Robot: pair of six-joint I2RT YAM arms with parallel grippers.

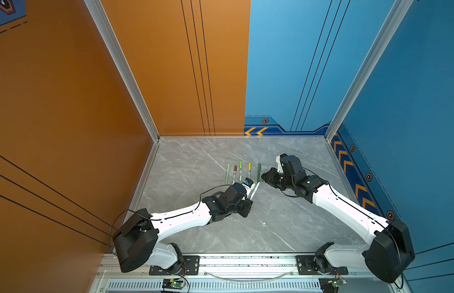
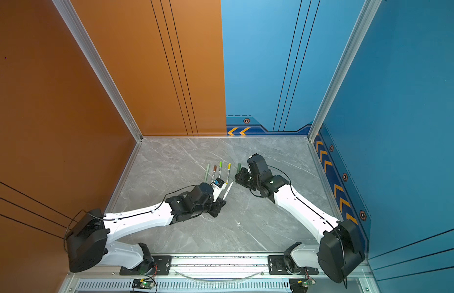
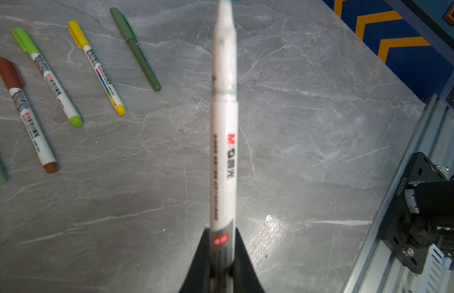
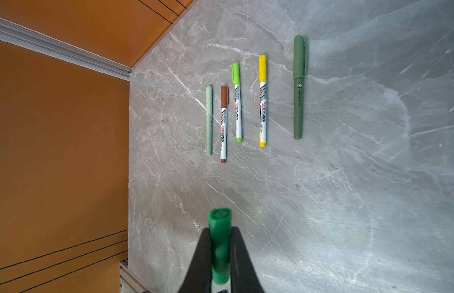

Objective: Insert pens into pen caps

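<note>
An uncapped white marker pen stretches up through the left wrist view, its bare tip at the top edge. Low in that view, the dark fingers of my left gripper are shut around its body. A green pen cap shows in the right wrist view, with my right gripper shut on it. From above, the pen slants from the left gripper towards the right one, its tip end close to the right fingers. The top views do not show clearly whether tip and cap touch.
Capped pens lie in a row at the back: pale green, brown, lime, yellow and dark green. The grey tabletop in front is clear.
</note>
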